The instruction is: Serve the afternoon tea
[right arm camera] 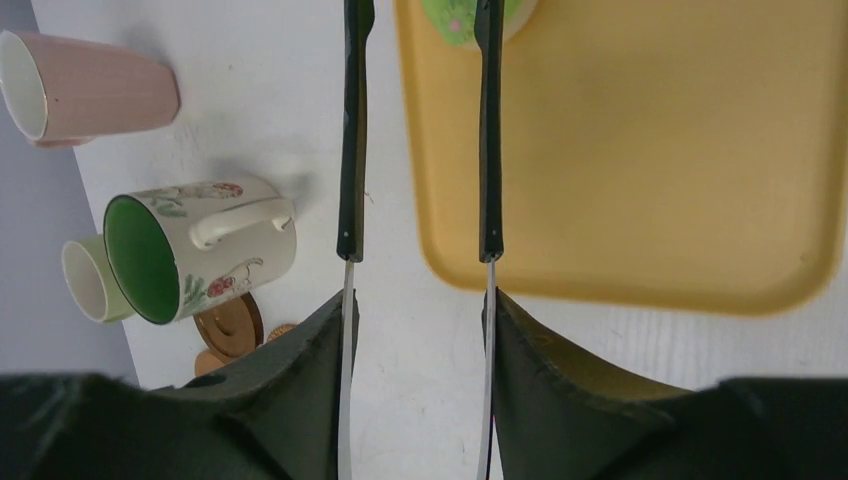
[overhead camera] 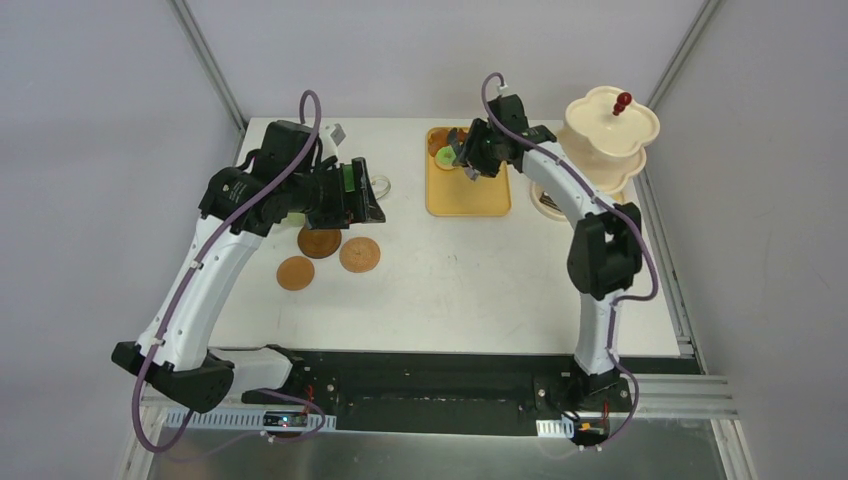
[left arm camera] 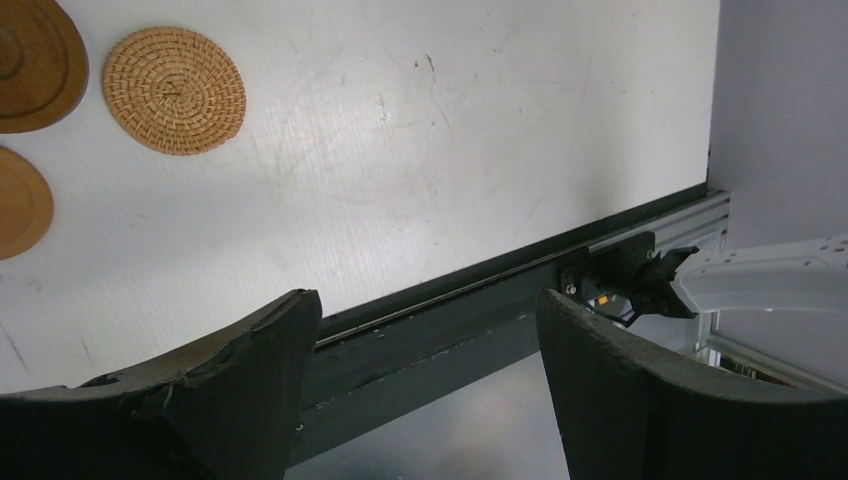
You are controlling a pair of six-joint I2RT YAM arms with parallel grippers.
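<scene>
In the right wrist view my right gripper is shut on the arms of a pair of tongs (right arm camera: 350,180), their dark tips spread apart. Part of a green-iced donut (right arm camera: 452,18) shows between and around those tips. From above, the right gripper (overhead camera: 474,158) hangs over the yellow tray (overhead camera: 465,202), covering the chocolate donut. The green donut (overhead camera: 445,157) and a brown pastry (overhead camera: 436,143) remain visible. My left gripper is open and empty, and in the top view it hides most of the green-lined floral mug (right arm camera: 250,225).
A cream tiered stand (overhead camera: 605,125) occupies the back right. Around the left arm are a pink cup (right arm camera: 115,85), a pale green cup (right arm camera: 88,280) and round coasters (overhead camera: 359,255). The table's middle and front right (overhead camera: 500,300) are clear.
</scene>
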